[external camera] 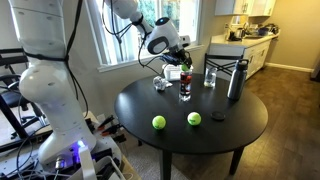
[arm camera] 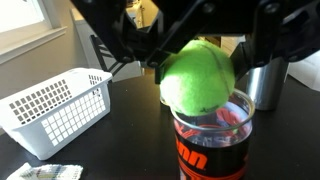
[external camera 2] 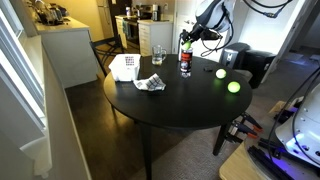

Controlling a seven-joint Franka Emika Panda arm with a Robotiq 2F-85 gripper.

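Observation:
A bright green ball (arm camera: 198,80) is held in my gripper, which is shut on it at the top of the wrist view. Just below the ball stands an upright clear container with a red and black label (arm camera: 214,152). The ball overlaps the far side of its open rim in that view; whether the two touch, I cannot tell. In exterior view 1 the labelled container (external camera: 185,88) stands toward the back of the round black table, with the ball right above it. Two more green balls, a nearer one (external camera: 158,122) and a farther one (external camera: 194,118), lie on the table.
A white basket (arm camera: 58,108) and a crumpled cloth (external camera 2: 150,83) lie to one side. A tall dark bottle (external camera: 238,80), a clear pitcher (external camera: 210,75) and a small black disc (external camera: 218,115) are on the other side. The front of the black table (external camera: 180,140) is mostly bare.

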